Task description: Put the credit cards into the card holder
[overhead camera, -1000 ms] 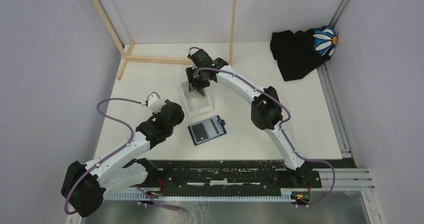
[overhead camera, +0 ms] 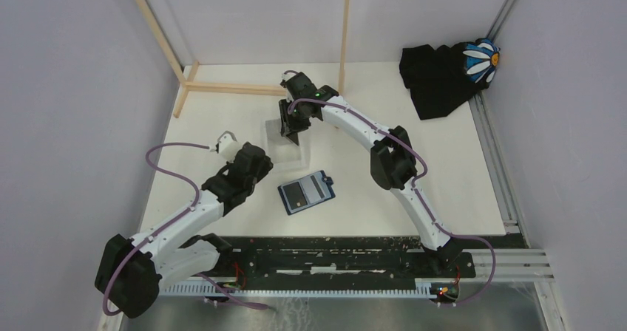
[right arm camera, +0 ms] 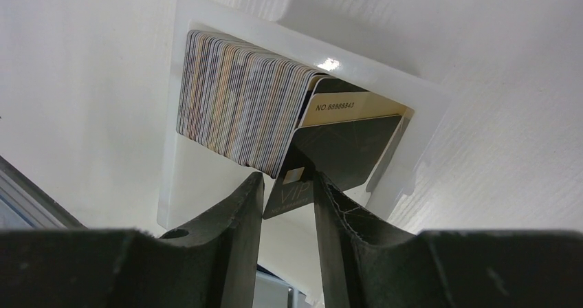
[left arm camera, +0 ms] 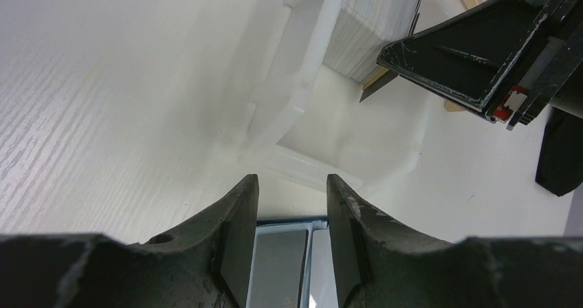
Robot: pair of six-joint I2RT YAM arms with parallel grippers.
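A tight row of cards (right arm camera: 237,102) stands in one end of the white open box (right arm camera: 419,129). Beside that row, a black VIP card (right arm camera: 344,150) leans with a gold-edged card (right arm camera: 361,107) behind it. My right gripper is open over the box, its fingertips close to the black card's lower left part; whether they touch it cannot be told. The left gripper stands apart with its fingers open and empty, left of the box in the top view. A flat blue-edged case (overhead camera: 306,192) with grey and black panels lies in front of the box.
Wooden bars (overhead camera: 236,89) stand behind the box. Black cloth with a flower print (overhead camera: 444,80) lies at the back right. The table's right half is mostly clear.
The white box has slid slightly left in the top view. My right gripper has shifted a little right, and the left arm has moved slightly. The blue-edged case has stayed put.
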